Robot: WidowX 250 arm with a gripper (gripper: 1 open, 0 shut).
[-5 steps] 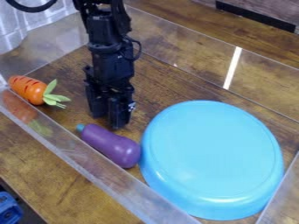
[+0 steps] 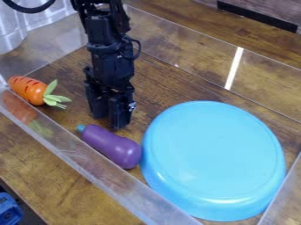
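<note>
My black arm comes down from the top left, and its gripper [image 2: 112, 112] is low over the wooden floor of the clear-walled box, between a toy carrot [image 2: 33, 90] with green leaves on the left and a purple toy eggplant [image 2: 112, 147] just in front of it. The fingers are dark and overlap, so whether they are open or shut is unclear. A large light-blue round object [image 2: 209, 158] lies on the right.
The clear box walls [image 2: 70, 180] edge the area at front and sides. Bare wood lies behind the blue object and right of the arm. A blue item [image 2: 6, 209] sits outside at the lower left.
</note>
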